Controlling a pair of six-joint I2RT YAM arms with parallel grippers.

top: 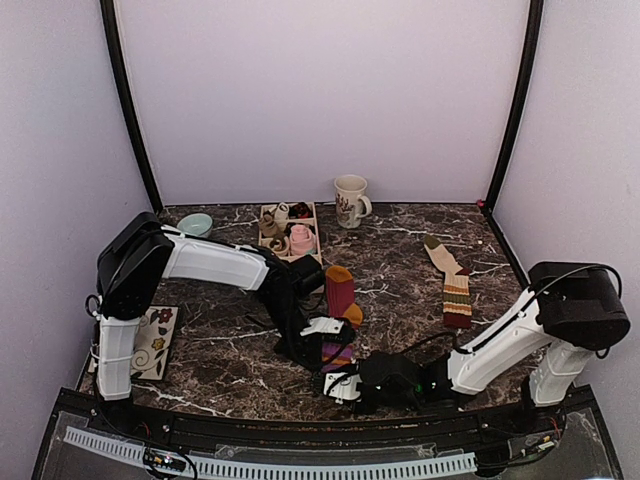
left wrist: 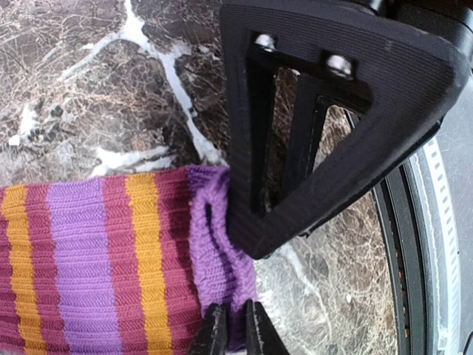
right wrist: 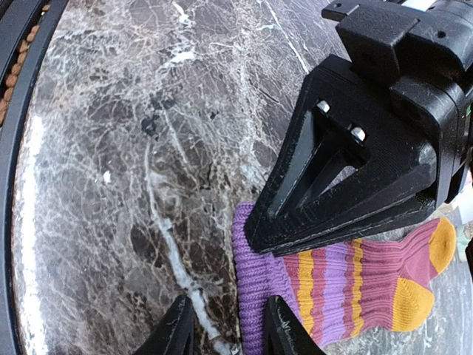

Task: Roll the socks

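Note:
A striped purple, maroon and mustard sock [top: 340, 290] [left wrist: 81, 259] [right wrist: 347, 288] lies flat at the front centre, its purple cuff folded up at the near end. Both grippers are down at that cuff. My left gripper [top: 318, 360] has its fingertips [left wrist: 218, 336] on the purple fold; my right gripper [top: 338, 385] has its fingertips [right wrist: 277, 325] on the same cuff. In each wrist view the other gripper's black body covers part of the cuff, and how tightly the fingers close on it is unclear.
A second striped sock [top: 456, 295] lies at the right. A wooden box [top: 312, 255] of rolled socks, a mug [top: 350, 205] and a bowl [top: 195, 226] stand at the back. A patterned board [top: 150, 350] lies at the left.

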